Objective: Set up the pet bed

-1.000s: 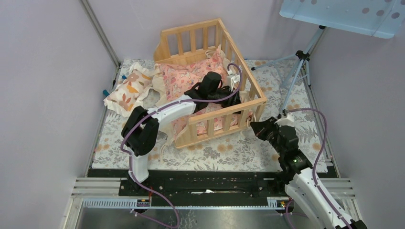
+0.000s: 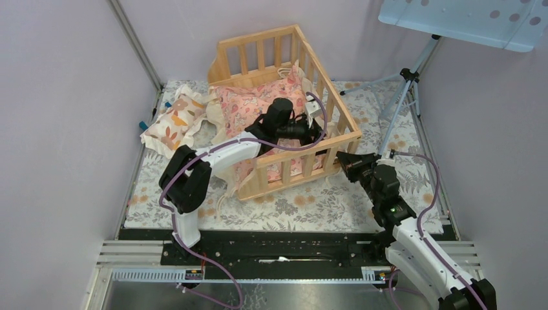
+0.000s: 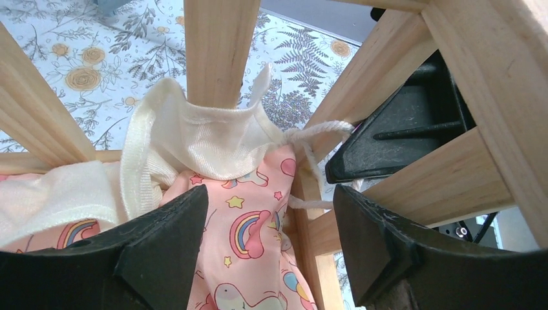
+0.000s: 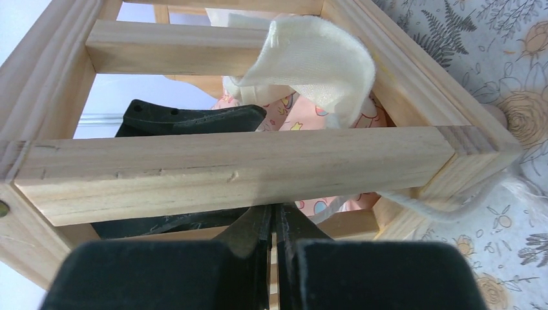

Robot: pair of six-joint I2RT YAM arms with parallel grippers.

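Observation:
The wooden bed frame (image 2: 315,152) with slatted sides stands on the floral floor. Inside it lies a pink unicorn mat (image 3: 245,226) with cream ties; one cream flap (image 3: 200,132) sits by the slats. White cord (image 4: 420,205) loops round the near right corner post. Over that corner, inside the frame, my left gripper is partly open, its fingers apart above the mat with nothing gripped. Just outside the same corner, my right gripper is shut, its tips at a rail (image 4: 245,168), nothing visible between them.
A patterned cushion (image 2: 176,123) lies left of the bed. The light blue stand (image 2: 402,97) rises at the back right. Bare floral floor (image 2: 291,213) lies in front of the bed.
The right gripper has moved slightly up and left, closer to the bed corner. A pale cord seen by its tips earlier no longer shows there from above. The left arm has shifted slightly.

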